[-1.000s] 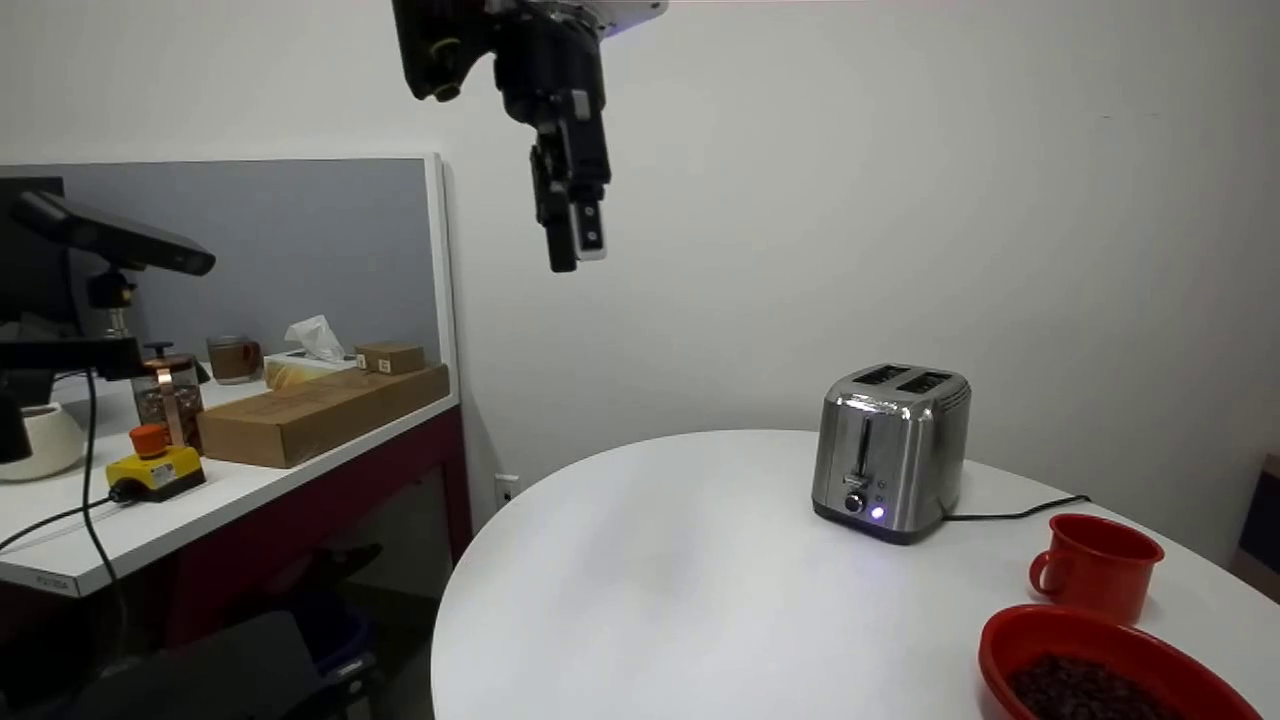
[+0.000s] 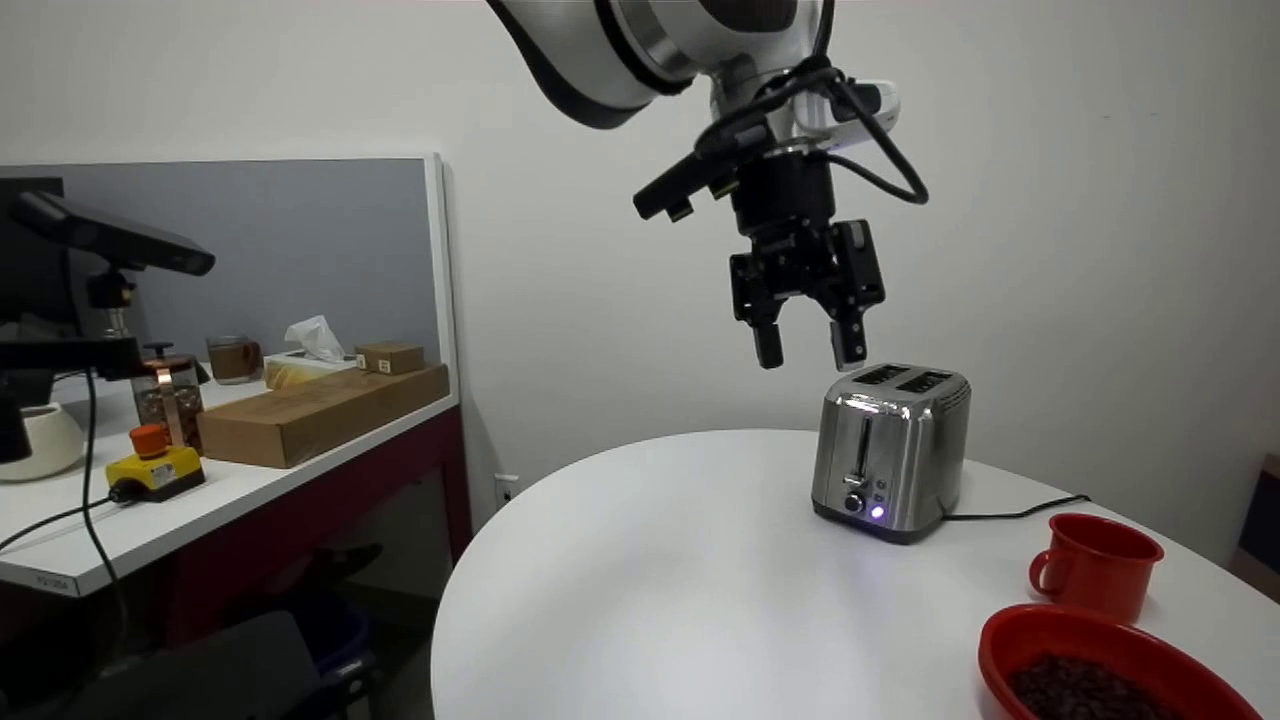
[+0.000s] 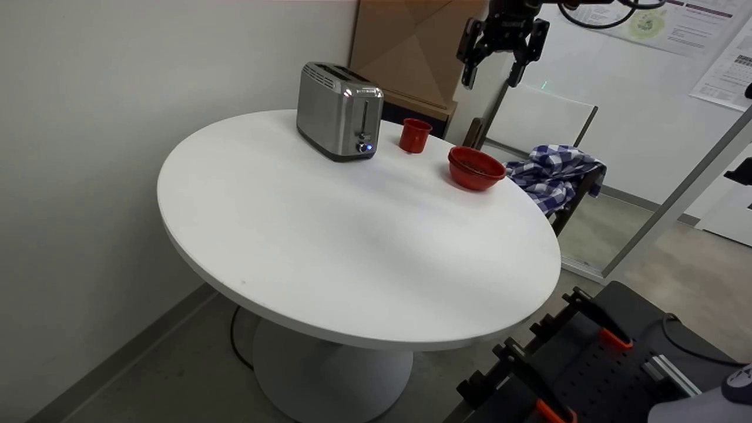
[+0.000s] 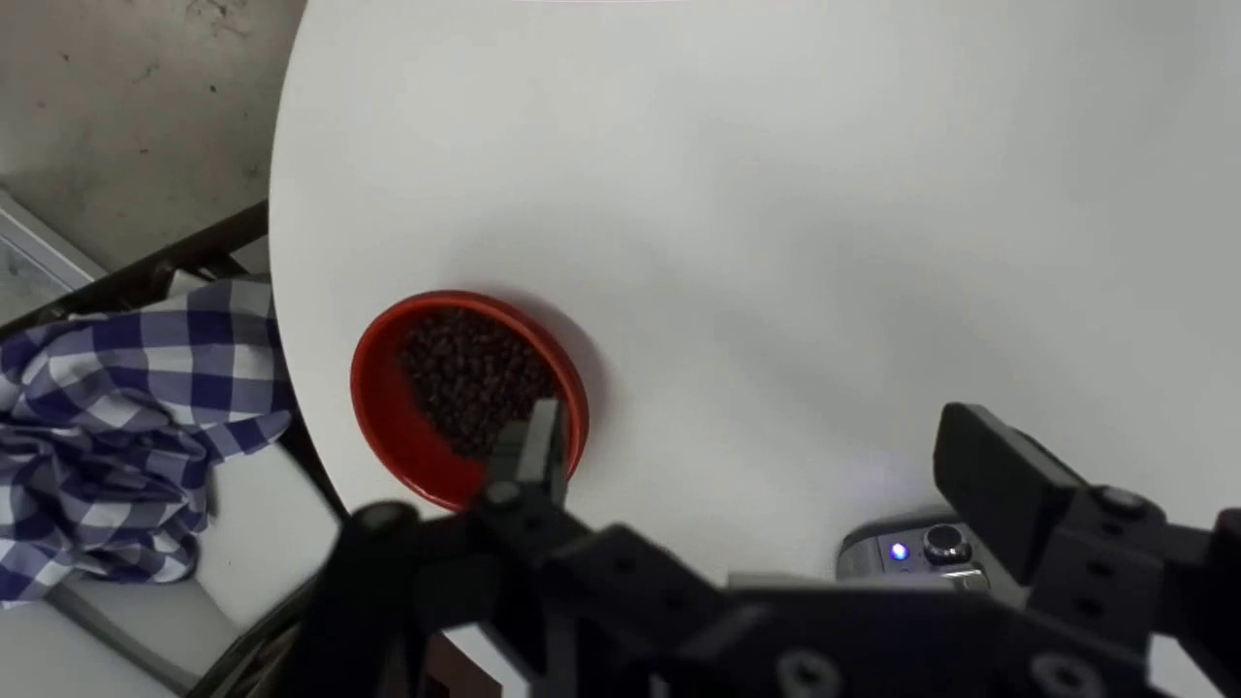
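Observation:
High over the white table, my gripper (image 2: 811, 358) stands open, its two fingers well apart and nothing between them. In exterior view 2 the gripper (image 3: 491, 81) shows above the red bowl (image 3: 476, 169). Dark beans partly fill this bowl, and the wrist view has the bowl (image 4: 396, 436) behind one finger. A red mug (image 2: 1095, 565) sits upright beside the bowl. The shiny steel toaster (image 2: 893, 450) stands near the wall with a small light lit on its front. Only the toaster's control end (image 4: 907, 549) shows in the wrist view, the rest hidden by the gripper.
The round table (image 3: 317, 239) is bare at its middle and front. A cord (image 2: 1020, 512) runs from the toaster across the tabletop. A checked cloth (image 3: 557, 173) hangs on a chair beside the table. The side desk (image 2: 168, 524) holds boxes and jars.
My arm has moved to the right in exterior view 1, come lower, and turned so that both fingers show apart. The toaster, mug and bowl have stayed in place.

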